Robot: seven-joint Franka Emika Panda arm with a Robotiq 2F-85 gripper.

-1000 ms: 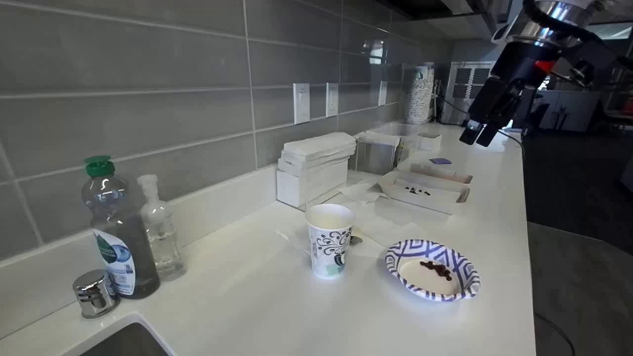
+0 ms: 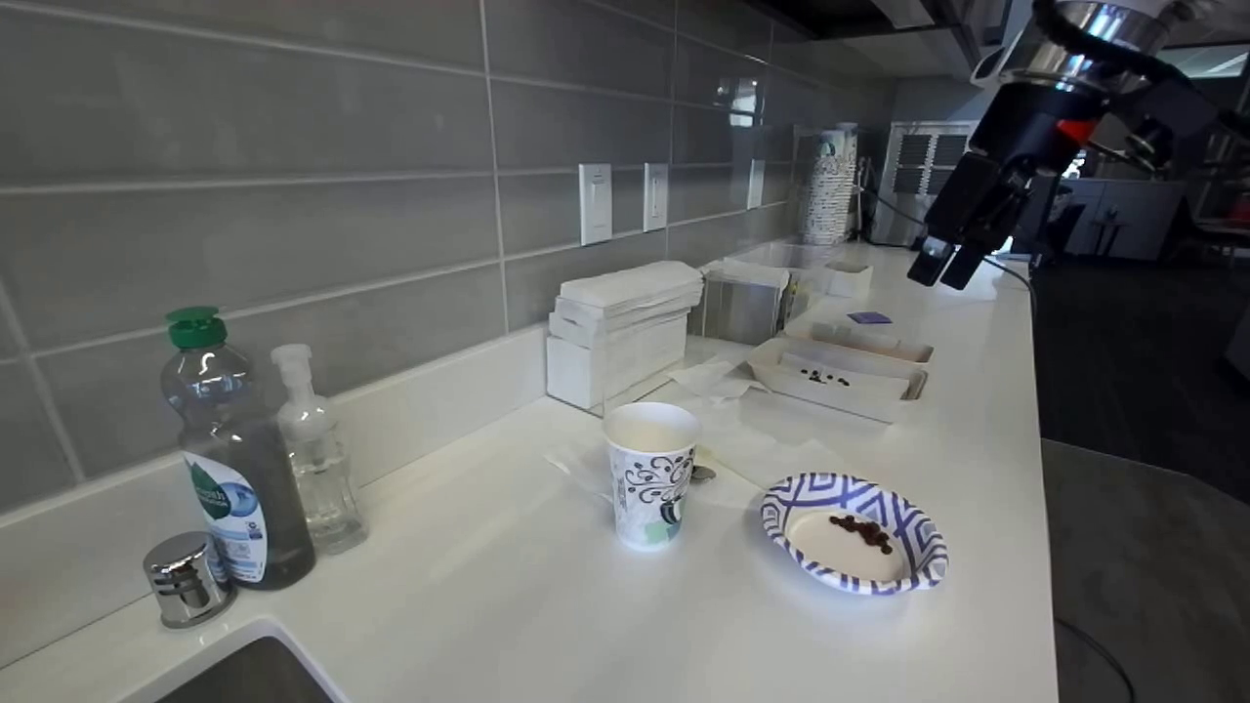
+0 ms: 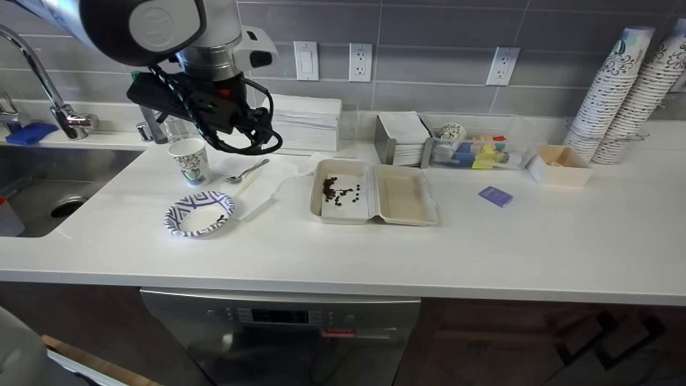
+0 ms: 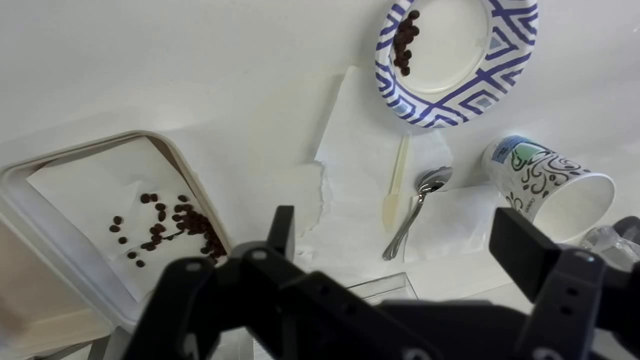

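Note:
My gripper hangs above the counter, its fingers wide apart and nothing between them. Well below it lie a metal spoon [image 4: 414, 211] and a pale yellow stick-like utensil [image 4: 396, 183], on white paper napkins [image 4: 354, 150]. A patterned paper cup [image 2: 651, 480] stands upright beside them. Nearby rests a blue-and-white paper bowl [image 2: 809, 562] holding a small cluster of dark brown beans [image 4: 403, 45]. More beans [image 4: 193, 222] are scattered on paper in an open takeout container [image 3: 405, 193].
A stack of paper towels [image 3: 302, 122] stands against the wall, with a clear bin [image 3: 508, 151] and cup stacks [image 3: 611, 96] farther right. Soap bottles [image 2: 240, 469] are by the sink [image 3: 38, 180]. The counter's front strip is clear; a small purple packet [image 3: 496, 196] lies right of the container.

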